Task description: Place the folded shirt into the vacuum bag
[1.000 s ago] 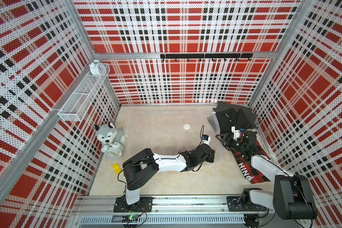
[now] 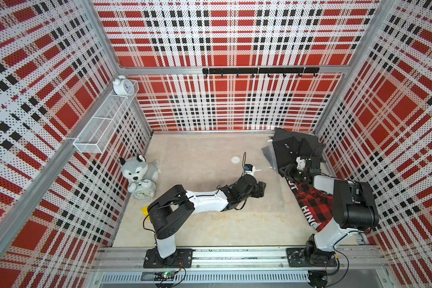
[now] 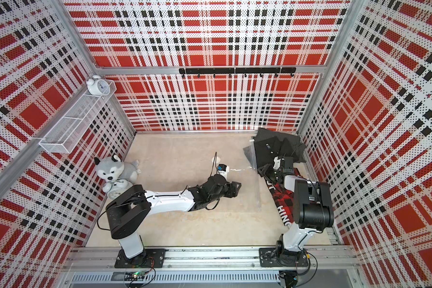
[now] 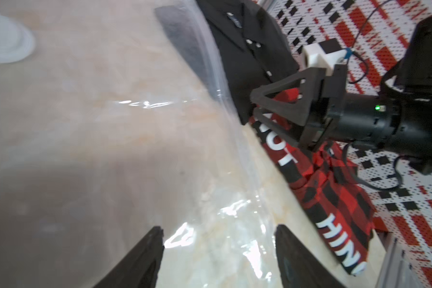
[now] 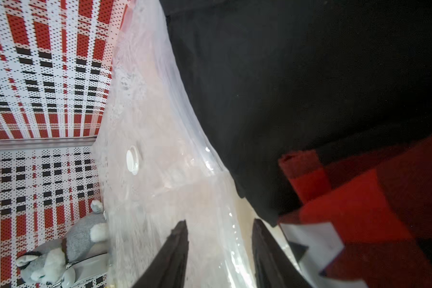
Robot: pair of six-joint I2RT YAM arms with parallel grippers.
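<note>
The clear vacuum bag (image 4: 144,177) lies flat over the middle of the table, its round white valve (image 5: 133,160) showing toward the back. Its open edge strip (image 5: 230,225) runs along the right side, beside the shirt. The folded shirt (image 2: 292,151) rests at the right, black at the back with a red-and-black checked, white-lettered part (image 2: 314,206) toward the front. A corner of its dark cloth lies under the bag's edge. My left gripper stands open over the bag, nothing between its fingers. Near the bag's edge and the shirt, my right gripper is open and empty.
At the left stands a grey-white plush dog (image 2: 135,169) with a white clock (image 2: 143,192). A yellow object (image 2: 146,211) peeks out near the left arm. A white wire basket (image 2: 103,122) hangs on the left wall. Toward the front, the table is clear.
My left gripper has moved left and slightly back, away from the shirt. The right gripper has shifted right and a little back over the shirt, its elbow now farther left. The shirt looks unmoved.
</note>
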